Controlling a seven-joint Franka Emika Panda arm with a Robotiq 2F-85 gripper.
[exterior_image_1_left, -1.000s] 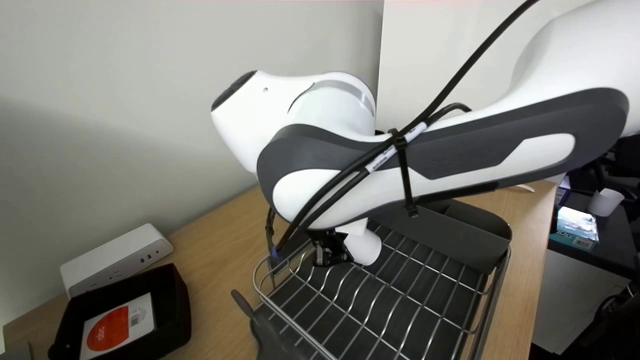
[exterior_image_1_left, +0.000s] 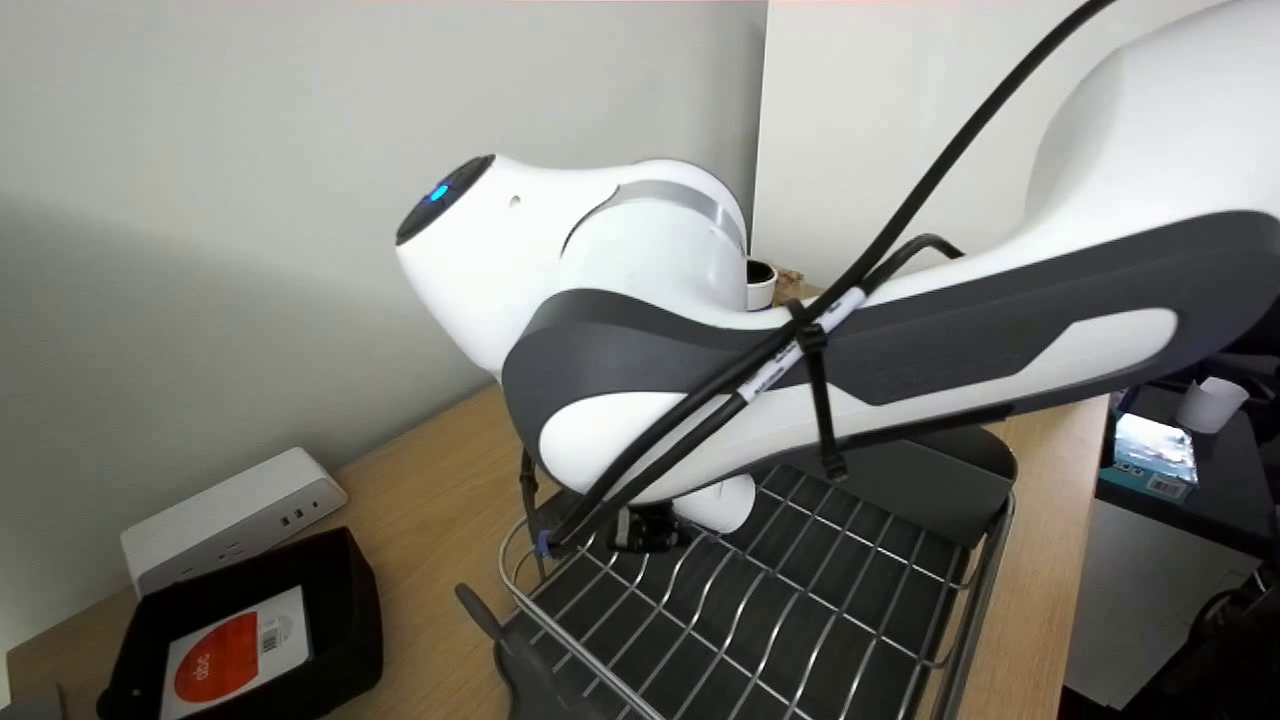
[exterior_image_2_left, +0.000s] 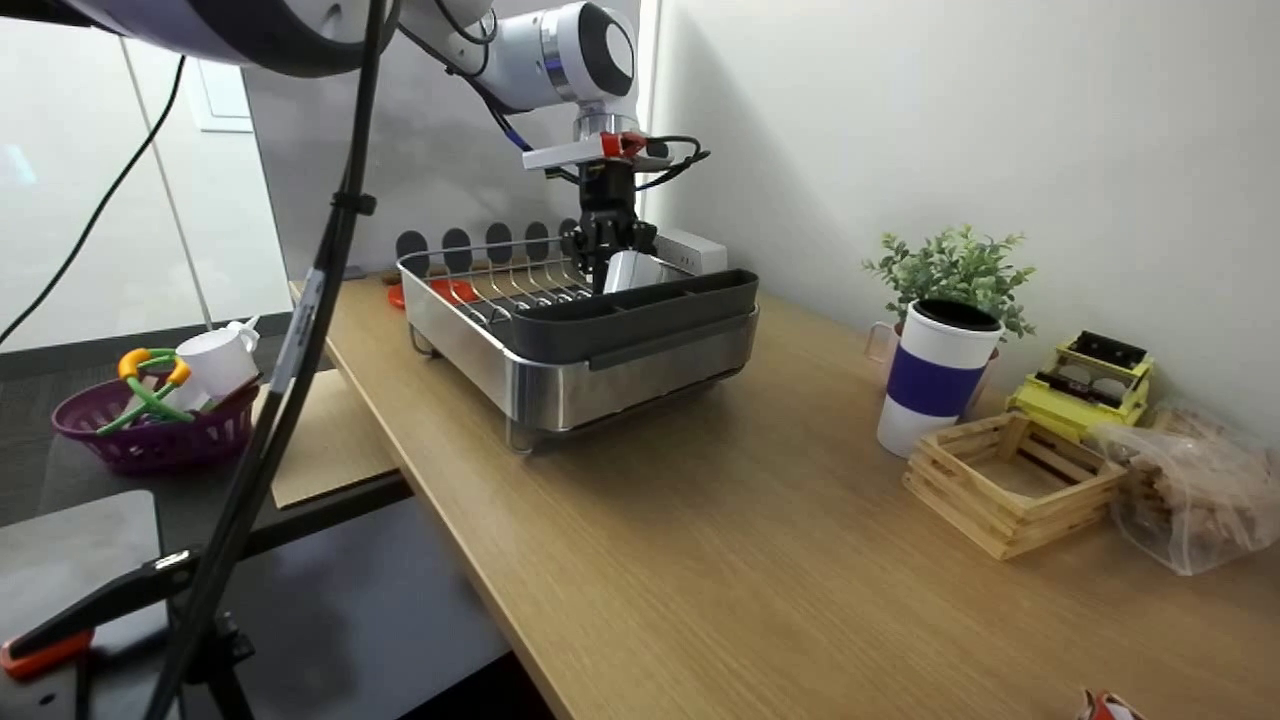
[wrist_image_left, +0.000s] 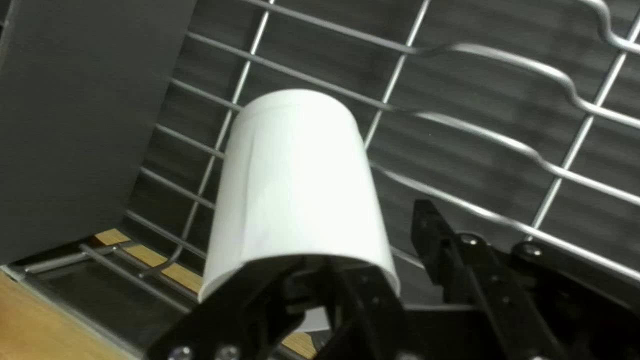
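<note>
A white cup (wrist_image_left: 300, 180) lies on its side, tilted, on the wire dish rack (wrist_image_left: 414, 48), with its mouth toward my gripper. The gripper is part open. In the wrist view one black finger reaches into the cup's mouth, and the other finger (wrist_image_left: 435, 240) stands outside the wall to the right, with a visible gap. Exterior view 2 has the gripper (exterior_image_2_left: 609, 258) low over the rack's far end, by the cup (exterior_image_2_left: 632, 271). From exterior view 1 the arm hides most of the gripper; part of the cup (exterior_image_1_left: 720, 505) shows beneath it.
A dark grey utensil holder (exterior_image_2_left: 648, 314) lines one side of the rack. A white power strip (exterior_image_1_left: 234, 516) and a black bin (exterior_image_1_left: 360, 612) stand by the wall. Farther off are a tumbler (exterior_image_2_left: 936, 374) and a wooden crate (exterior_image_2_left: 1014, 510); the table's middle is clear.
My arm has come down and a little to the left in exterior view 1. The rack sits very slightly farther left, and the arm now covers more of the cup.
</note>
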